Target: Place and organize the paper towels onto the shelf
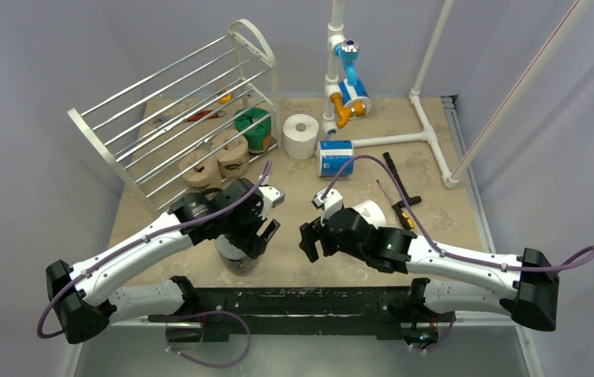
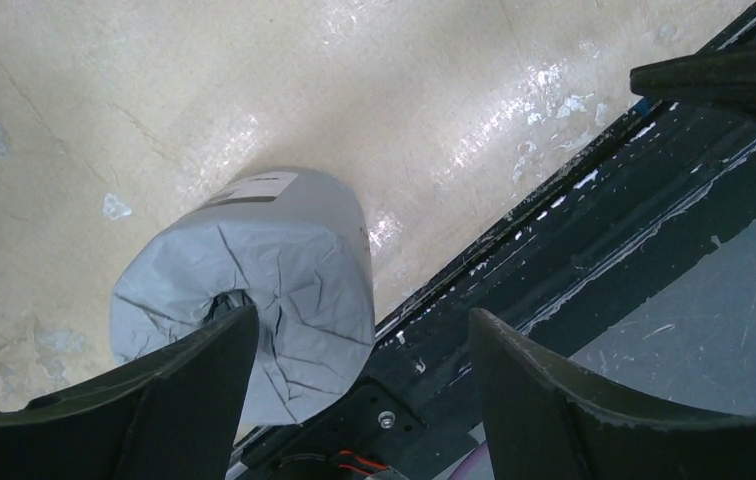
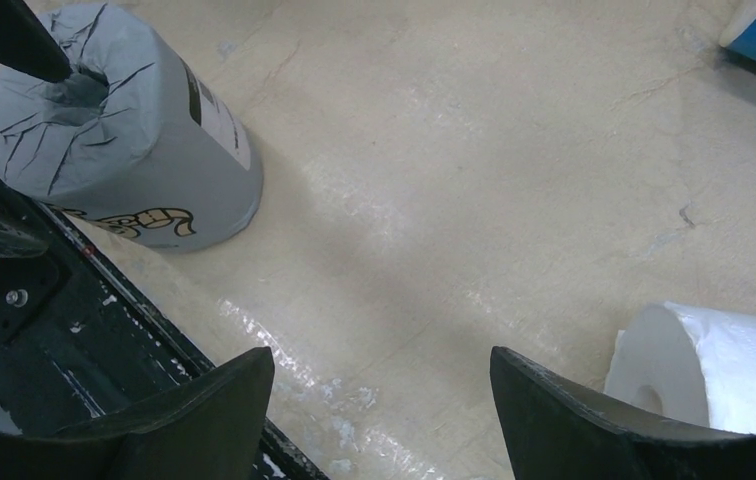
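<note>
A grey-wrapped roll stands upright at the table's front edge, partly hidden under my left arm in the top view. My left gripper hovers over it, fingers apart; in the left wrist view one finger overlaps the roll's core hole and the other is clear of it. Nothing is gripped. My right gripper is open and empty, to the right of the roll. The white wire shelf stands at the back left, with two brown rolls and a green roll beneath its bars.
A white roll stands beside the shelf. A blue-and-white roll is near the pipes; another white roll lies on its side by my right arm. A hammer and screwdriver lie at right. The mid-front table is clear.
</note>
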